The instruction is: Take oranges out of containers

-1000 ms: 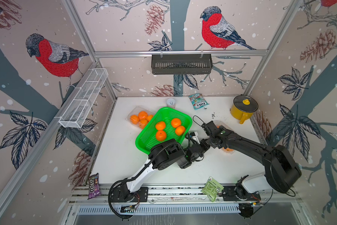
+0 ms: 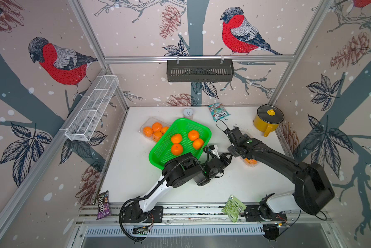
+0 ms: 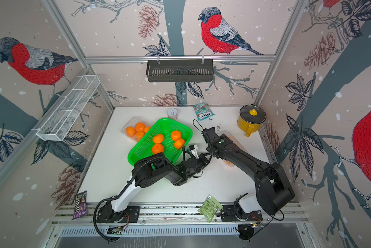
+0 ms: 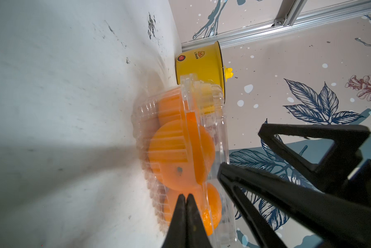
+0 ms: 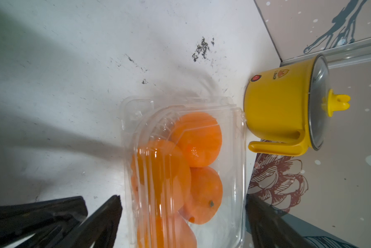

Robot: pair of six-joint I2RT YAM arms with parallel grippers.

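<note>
On the right side of the table lies a clear plastic container (image 5: 235, 124) with several oranges (image 5: 195, 138) inside. My right gripper is open above it, one finger (image 5: 100, 223) near the container's left side and the other beyond its right side. Low beside the same container, my left gripper is shut, nothing visible between its fingertips. The green basket (image 2: 154, 157) in the middle holds several oranges (image 2: 177, 149). Behind its left side is a second clear container (image 2: 145, 122) with several oranges (image 2: 157, 126). My right arm hides much of the right container from above.
A yellow pot (image 2: 262, 124) stands at the back right, close behind the right container. A small cup (image 2: 188, 112) and a blue packet (image 2: 218, 111) are along the back edge. A green packet (image 2: 233, 208) lies at the front. At the table's left front corner lies a purple packet.
My right arm has shifted slightly toward the back and right over the container. The left arm has stayed almost still, and the oranges in the basket have not moved.
</note>
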